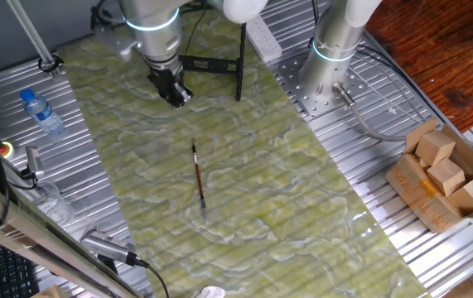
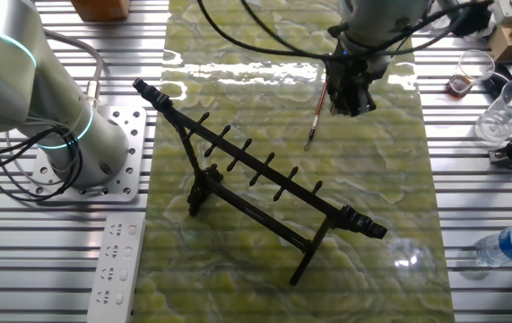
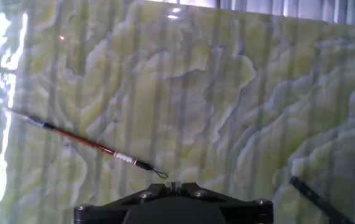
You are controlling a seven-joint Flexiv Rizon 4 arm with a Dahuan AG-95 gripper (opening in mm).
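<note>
A brush with a reddish-brown handle lies flat on the green marbled mat, its loop end towards my arm. In the wrist view the whole brush shows left of centre, its hanging loop just beyond my fingertips. My gripper is shut, with nothing visible between its fingers. Above the mat, apart from the brush, hangs the gripper in exterior view 1. A black rack with several pegs stands on the mat near it; only an end of the rack enters the wrist view at lower right.
A power strip and the robot base plate border the mat. On the far right is a cardboard box holding wooden blocks. A water bottle stands at left. Around the brush the mat is clear.
</note>
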